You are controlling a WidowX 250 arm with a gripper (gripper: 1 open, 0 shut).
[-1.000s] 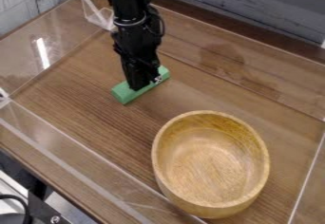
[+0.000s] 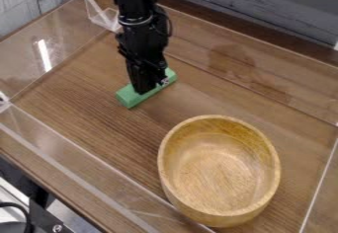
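My black gripper (image 2: 148, 77) reaches down from the top of the view to a flat green rectangular object (image 2: 130, 96) lying on the wooden table (image 2: 86, 148), left of centre. The fingertips are over or on the green object and hide part of it. The gripper looks shut; whether anything is between its fingers cannot be made out.
A large tan oval bowl (image 2: 219, 168) sits at the lower right. The table is mostly clear at right and lower left. A clear plastic item is at the left edge, and black cables lie in the bottom left corner.
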